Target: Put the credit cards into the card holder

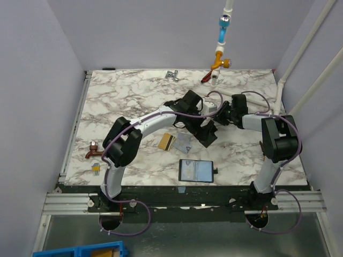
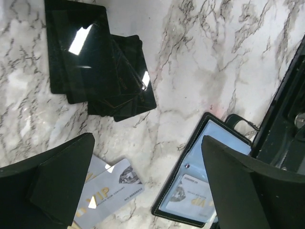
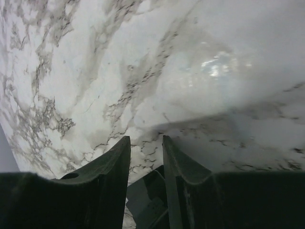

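In the left wrist view several black cards (image 2: 86, 62) lie fanned on the marble, with silver VIP cards (image 2: 105, 195) below them. The card holder (image 2: 219, 140), with a silver card in it, lies to the right; in the top view it is the blue pad (image 1: 195, 170) at the front. My left gripper stands open over the cards. My right gripper is open, empty, right of the black cards, which show between its fingers at the bottom of the right wrist view.
Gold cards (image 1: 165, 141) lie left of the silver ones. Pipes stand along the back right, and a brass tap (image 1: 94, 150) lies at the left. My left arm arches over the left middle of the table.
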